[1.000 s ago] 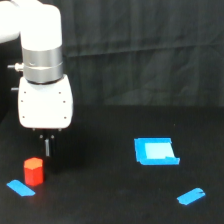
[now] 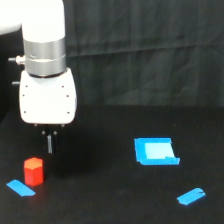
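A small red block (image 2: 33, 172) stands on the black surface at the lower left. Above it and slightly to its right hangs my gripper (image 2: 53, 142), pointing down from the white arm. The fingers are small and dark against the background, and how far apart they are is hard to make out. No object shows at the fingertips, and the red block appears apart from them.
A white patch bordered with blue tape (image 2: 143, 152) lies right of centre. One strip of blue tape (image 2: 20, 188) lies beside the block, and another blue strip (image 2: 191, 197) is at the lower right. The surface between block and patch is clear.
My arm and gripper have shifted a little to the right and slightly up in the view. The red block and the blue tape have stayed where they were.
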